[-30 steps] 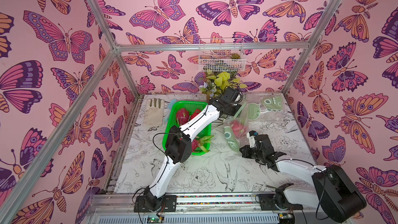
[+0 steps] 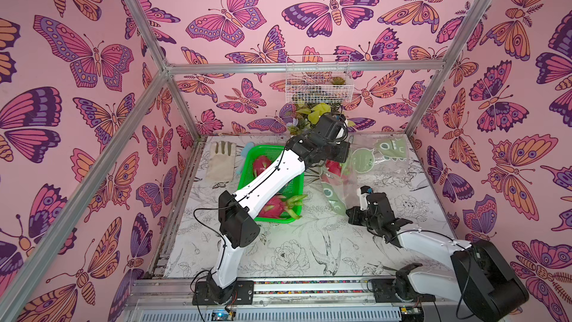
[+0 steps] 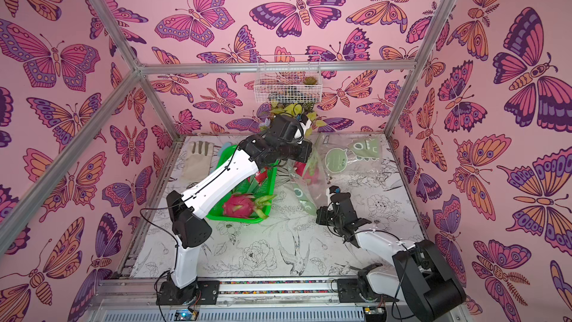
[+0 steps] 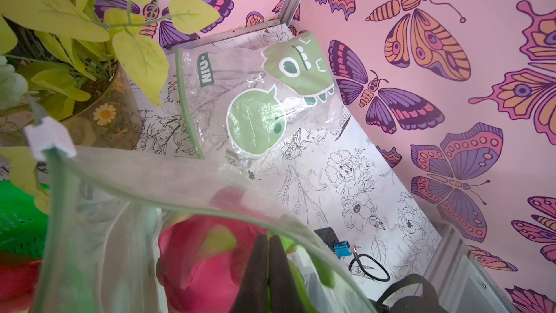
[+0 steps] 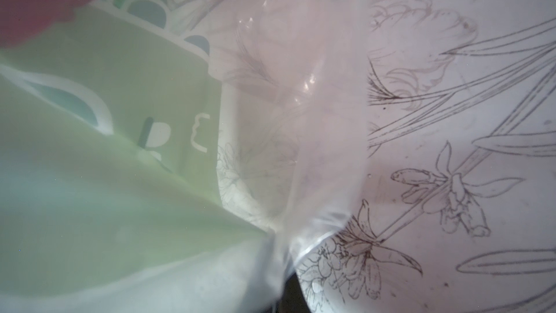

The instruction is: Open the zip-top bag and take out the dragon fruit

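The clear zip top bag (image 2: 335, 193) with a green cartoon print lies right of the basket, with a pink dragon fruit (image 4: 199, 255) inside. In the left wrist view its mouth gapes, and the white slider (image 4: 49, 139) sits at the left end. My left gripper is shut at the bag's mouth, its tips over the zip rim and before the fruit; whether film is between them cannot be seen. My right gripper (image 2: 352, 217) is shut on the bag's near corner, where the film gathers to its dark fingers (image 5: 294, 294). Its tips are mostly hidden by film.
A green basket (image 2: 241, 187) with dragon fruits stands to the left, under my left forearm. A second, flat bag (image 4: 254, 118) lies at the back right. A potted plant (image 4: 95, 110) stands at the back. The front table is clear.
The left forearm has risen and swung, its elbow moving left and forward and its gripper slightly up and back. The right arm has hardly moved and stays at the bag's corner.
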